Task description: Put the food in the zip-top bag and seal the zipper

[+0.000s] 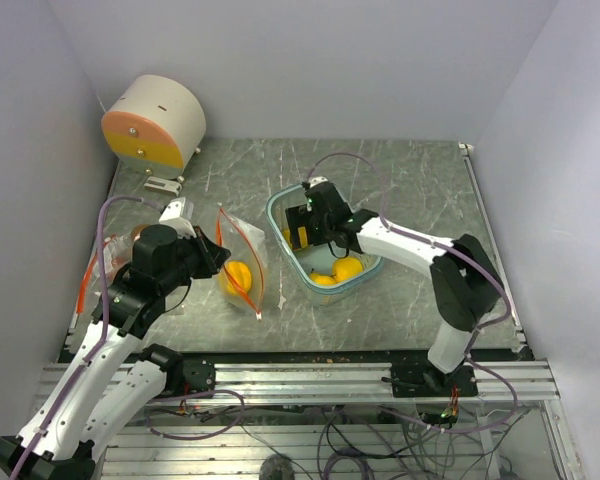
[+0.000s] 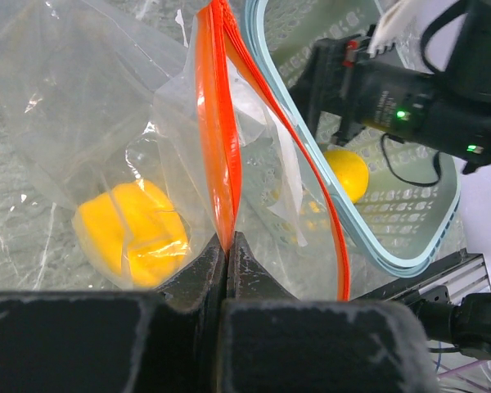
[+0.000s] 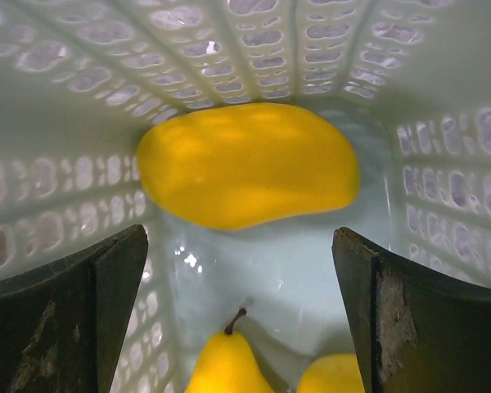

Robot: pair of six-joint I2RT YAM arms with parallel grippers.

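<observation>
My left gripper is shut on the orange-edged rim of the clear zip top bag (image 1: 242, 240), holding its mouth apart. Inside the bag lies one yellow food piece (image 2: 135, 233). My right gripper is open inside the basket (image 1: 273, 215), its fingers (image 3: 106, 303) wide apart with nothing between the tips. Ahead of them, against the far basket wall, lies a large yellow food piece (image 3: 245, 164). A yellow pear (image 3: 227, 364) with a dark stem and another rounded yellow piece (image 3: 331, 375) sit at the near end, partly cut off in the right wrist view.
The basket's perforated walls rise close around my right gripper. A second clear bag (image 1: 105, 260) with an orange edge lies behind the left arm. At the back left stands a cream and orange bread box (image 1: 155, 125). Bare counter (image 1: 420, 170) spreads at the back right.
</observation>
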